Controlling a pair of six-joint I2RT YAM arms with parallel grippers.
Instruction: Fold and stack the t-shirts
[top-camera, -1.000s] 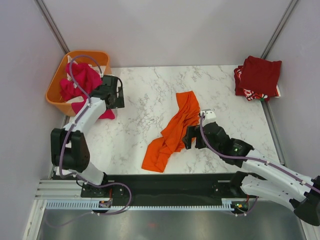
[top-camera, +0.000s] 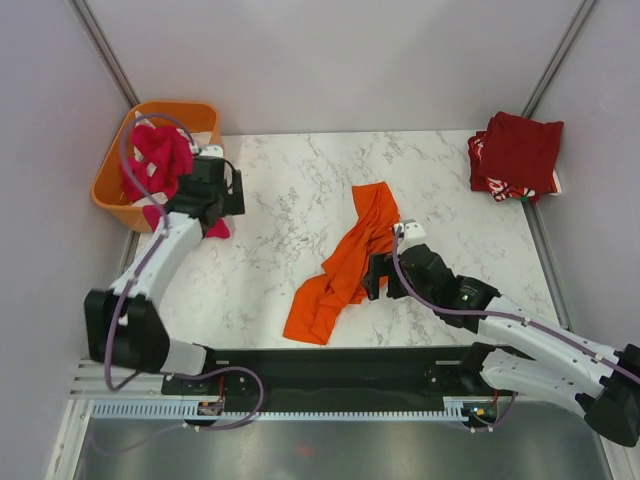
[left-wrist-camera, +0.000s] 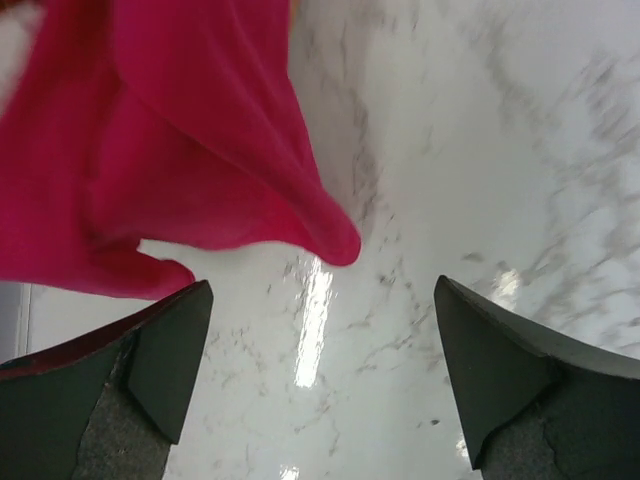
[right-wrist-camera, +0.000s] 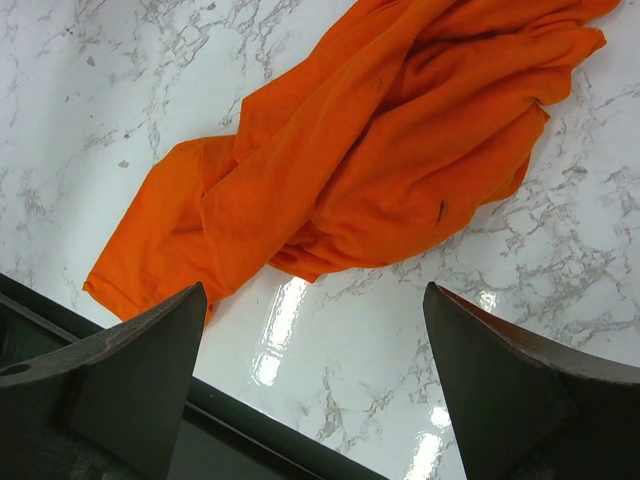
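Observation:
An orange t shirt (top-camera: 330, 280) lies crumpled and stretched diagonally on the marble table, filling much of the right wrist view. My right gripper (top-camera: 378, 276) hangs open over its right side, nothing between its fingers. My left gripper (top-camera: 229, 198) is open beside the orange bin (top-camera: 108, 183) at the left, close to pink cloth (left-wrist-camera: 200, 150) that spills from the bin onto the table. A folded stack of dark red shirts (top-camera: 520, 150), with a patterned red layer beneath, sits at the back right.
The back middle of the table (top-camera: 290, 180) is clear, as is its front left. Walls bound the back and both sides, and a dark edge (top-camera: 300, 365) runs along the front.
My right gripper has shifted very slightly. The cloths look unchanged.

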